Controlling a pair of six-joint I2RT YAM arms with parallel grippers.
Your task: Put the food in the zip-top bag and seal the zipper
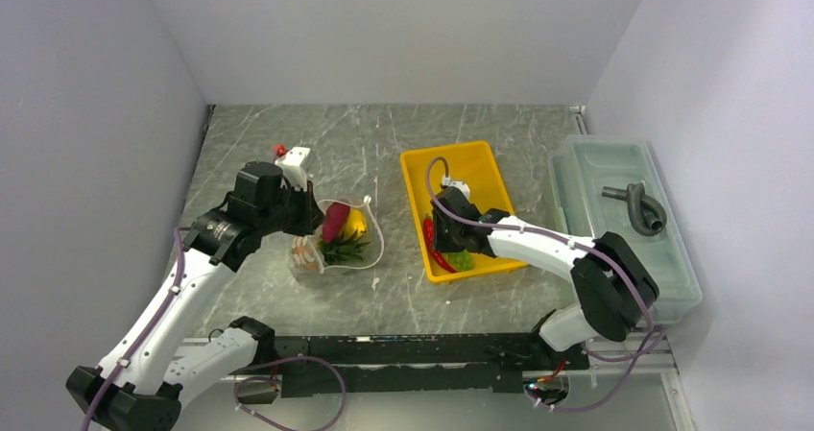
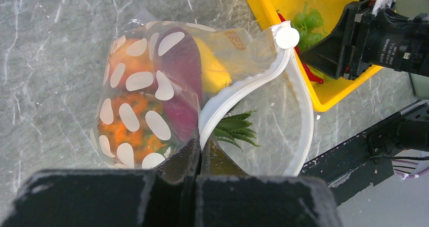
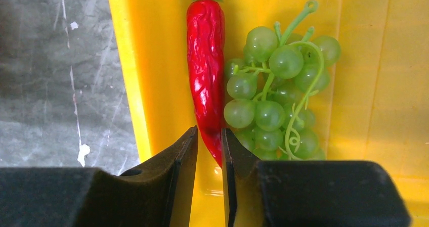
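Note:
The clear zip top bag (image 2: 243, 136) lies on its side, its white-rimmed mouth open toward the tray. Pinched at the rim, it is held by my shut left gripper. Inside are a purple-red item (image 2: 178, 80), a yellow item (image 2: 213, 67), orange food (image 2: 134, 121) and green leaves (image 2: 235, 128). A red chili (image 3: 206, 60) and green grapes (image 3: 278, 95) lie in the yellow tray (image 3: 129, 75). My right gripper is over the chili, its fingers a narrow gap apart. The chili's lower end shows between them; whether they grip it is unclear.
A clear lidded bin (image 1: 624, 268) with a grey hose (image 1: 638, 205) on top stands at the right. A small red object (image 1: 279, 150) sits behind the left gripper. Bare counter (image 1: 355, 143) separates the bag from the tray.

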